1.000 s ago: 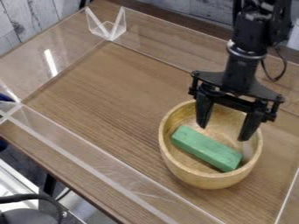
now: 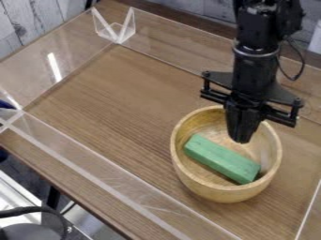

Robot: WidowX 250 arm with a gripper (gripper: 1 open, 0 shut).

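Note:
A light wooden bowl [image 2: 189, 178] rests on the right part of the wooden table. A green block [image 2: 221, 159] lies inside it, tilted diagonally. My black gripper [image 2: 245, 124] is over the back of the bowl, above and behind the block, with its fingers pointing down. It is shut, and nothing shows between its fingers.
The left and middle of the table [image 2: 100, 112] are mostly clear. A small clear V-shaped piece [image 2: 114, 25] stands at the back left. A black cable runs along the bottom left edge.
The gripper has shifted slightly over the back of the bowl and changed its angle. The bowl and green block look unmoved.

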